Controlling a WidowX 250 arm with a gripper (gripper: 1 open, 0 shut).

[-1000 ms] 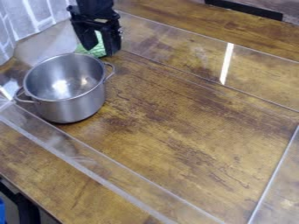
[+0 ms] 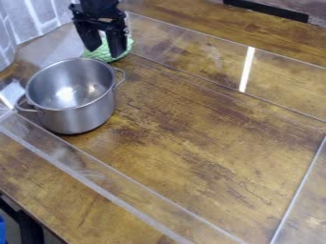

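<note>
A large steel pot [image 2: 72, 110] with two side handles stands on the wooden table at the left. Behind it, near the top left, the black gripper [image 2: 105, 43] points down over a light green cloth-like item [image 2: 126, 50]. The gripper is small and dark, and its fingers partly hide the green item; whether they hold anything cannot be made out.
The wooden table [image 2: 216, 143] is clear across the middle and right. Clear panels or strips run along its edges. A pale, crumpled covering [image 2: 23, 24] lies at the upper left, and a dark ledge runs along the top right.
The gripper has shifted slightly to the left and up over the last second, showing more of the green item beside it. The pot has not moved.
</note>
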